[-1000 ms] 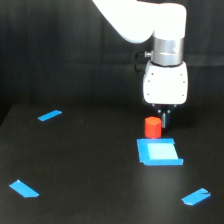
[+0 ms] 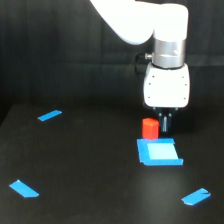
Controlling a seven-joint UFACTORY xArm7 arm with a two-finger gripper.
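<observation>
A small red block (image 2: 150,129) stands on the dark table, just behind the far left part of a blue-bordered white square (image 2: 161,151). My gripper (image 2: 163,124) points down beside it, its dark fingers low near the table at the block's right. Against the black background the fingers are hard to make out. Whether they touch the block, or how far apart they stand, does not show clearly.
Blue tape strips lie at the back left (image 2: 50,115), front left (image 2: 24,188) and front right (image 2: 196,197). Most of the black table, at left and in front, is bare.
The arm's white hand has come slightly lower and a little to the right. The red block is slightly farther left than it was about a second ago.
</observation>
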